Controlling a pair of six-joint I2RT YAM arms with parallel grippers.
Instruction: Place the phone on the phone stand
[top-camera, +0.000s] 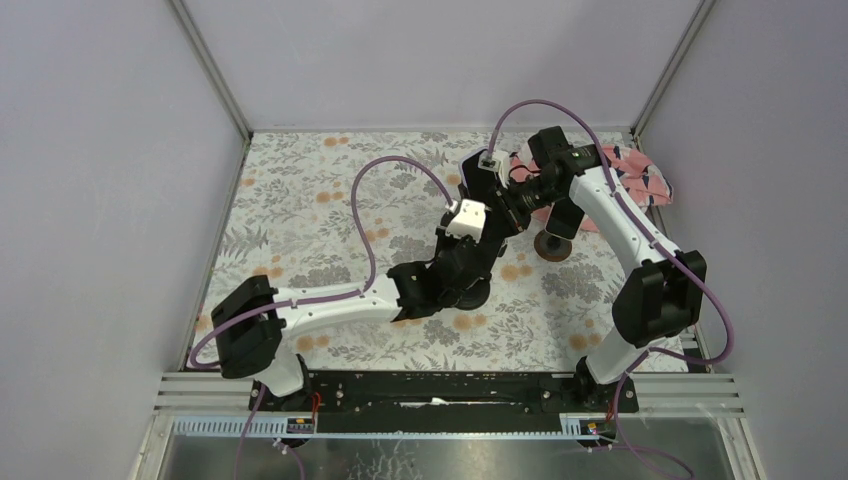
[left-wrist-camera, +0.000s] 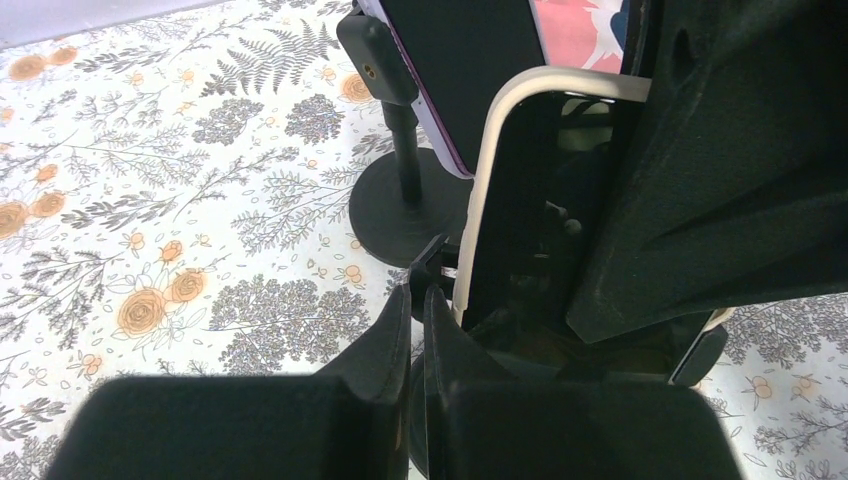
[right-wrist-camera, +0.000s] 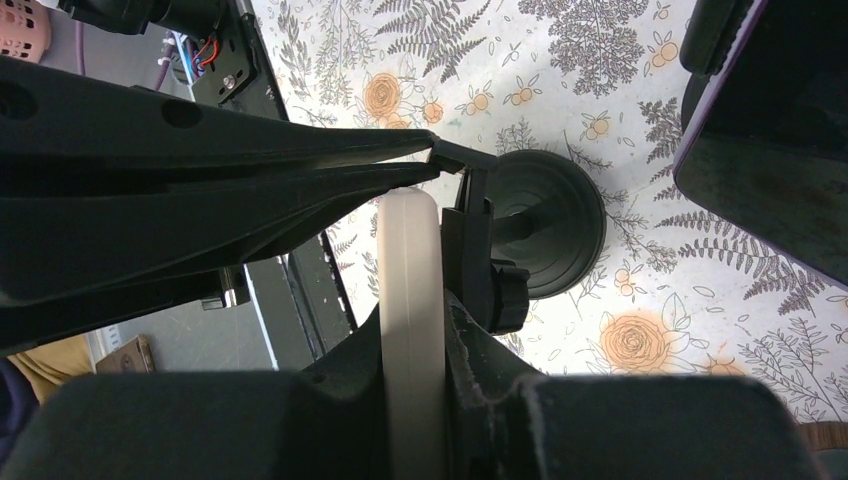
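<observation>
In the middle, a black phone in a white case (left-wrist-camera: 520, 200) rests at the front phone stand (right-wrist-camera: 545, 235), whose round base stands on the table. My right gripper (top-camera: 510, 220) is shut on this phone, whose pale edge runs between its fingers in the right wrist view. My left gripper is at the phone's side by the stand's holder, its fingers closed close together; what lies between them is hidden. In the top view the left arm covers much of phone and stand.
A purple-edged phone (left-wrist-camera: 460, 60) sits on another stand (left-wrist-camera: 385, 205) behind. A third phone (top-camera: 565, 220) stands at right on a brown base (top-camera: 552, 250). A pink cloth (top-camera: 640, 175) lies at the back right. The table's left half is clear.
</observation>
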